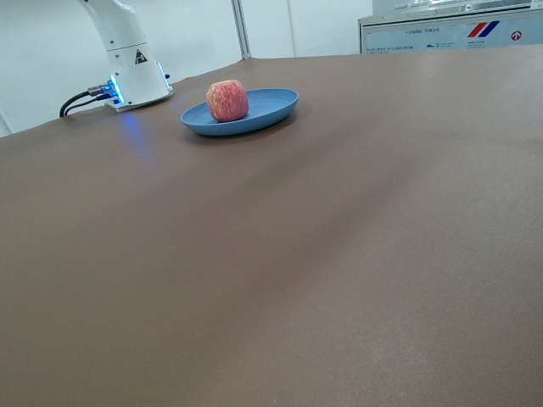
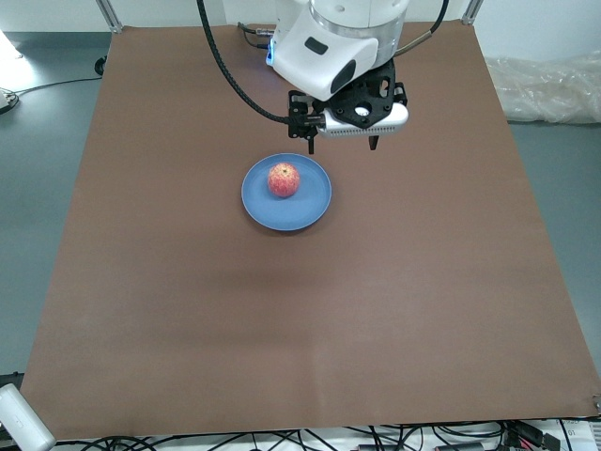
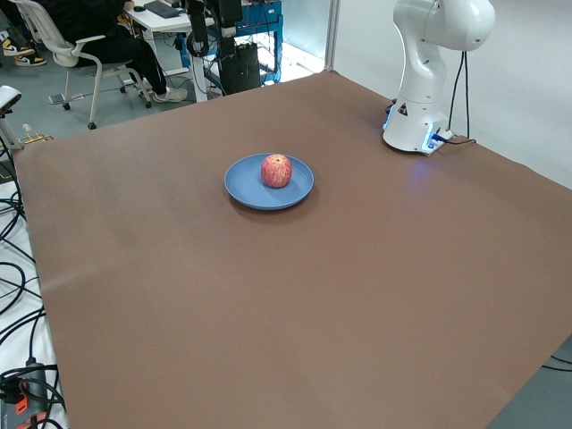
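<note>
A red apple (image 2: 283, 179) rests on a round blue plate (image 2: 286, 211) near the middle of the brown table. In the left view the gripper (image 2: 342, 147) hangs above and to the right of the plate, behind it, its two dark fingers wide apart and nothing seen between them. The top and right views show the arm's base but not the gripper.
The brown tabletop (image 2: 310, 319) is otherwise clear. The arm's white base (image 3: 413, 125) stands at the table's edge. Cables run beyond the outer edge of the table.
</note>
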